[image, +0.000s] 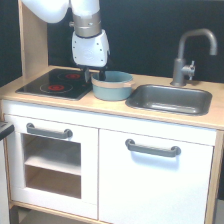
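Note:
A light blue-grey pot (114, 92) stands on the counter between the stovetop and the sink, over the stovetop's right edge. My gripper (95, 76) points down at the pot's left rear rim, with its dark fingers close to or touching the rim. The view is too small to show whether the fingers are apart or hold the rim. The inside of the pot is mostly hidden.
Left of the pot lies a black stovetop (50, 85) with red burner rings. On the right are a sink (170, 98) and a tall grey faucet (184, 60). Below, the open-fronted oven (52, 160) and a white cupboard door (150, 178) carry dark handles.

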